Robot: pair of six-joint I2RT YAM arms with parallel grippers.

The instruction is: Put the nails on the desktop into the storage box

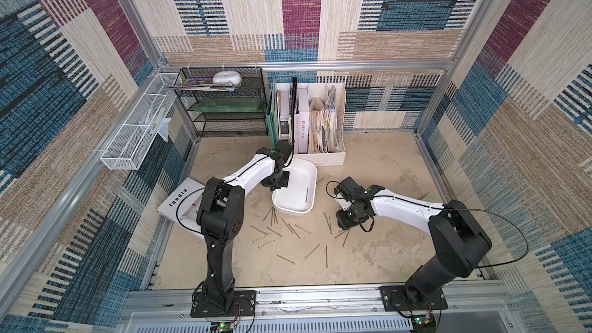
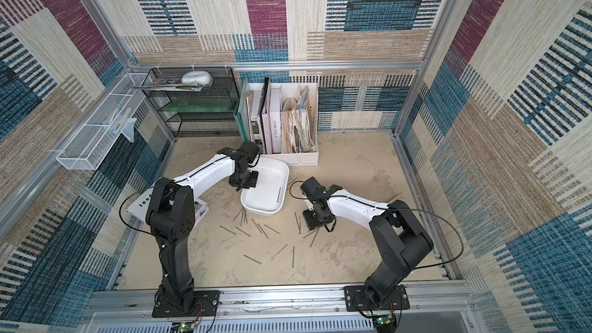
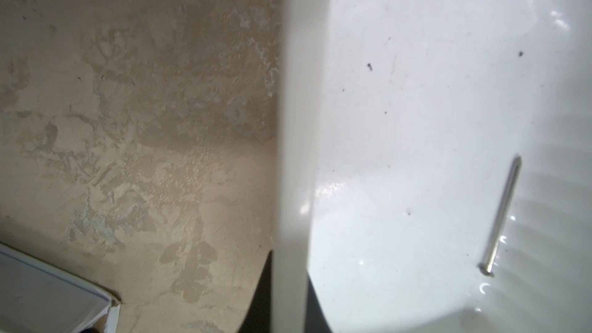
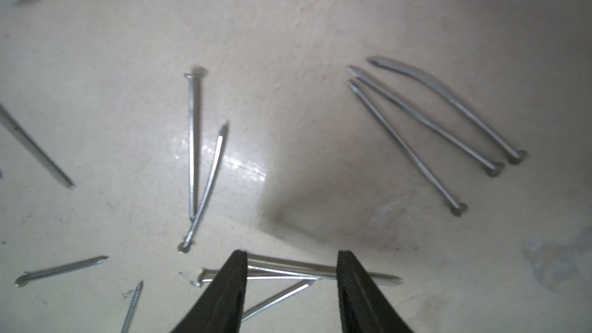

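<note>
The white storage box (image 1: 296, 180) stands mid-desk, with my left gripper shut on its left rim. One nail (image 3: 502, 215) lies inside, along the box's right side. Several nails (image 1: 289, 228) are scattered over the desktop in front of the box. To the right of the box, my right gripper hangs open, tips down. In the right wrist view, a small pile of crossed nails (image 4: 277, 271) shows between and below its fingers. Two touching nails (image 4: 193, 141) lie left of the pile, and three more nails (image 4: 407, 141) lie to the right, near each other.
A white file holder (image 1: 326, 159) with folders and papers stands behind the box. Beside it is a black mesh rack (image 1: 231, 124). A white carton marked "inedia" (image 1: 182, 197) lies by the left arm. Bare desk (image 1: 388, 154) is free at the back right.
</note>
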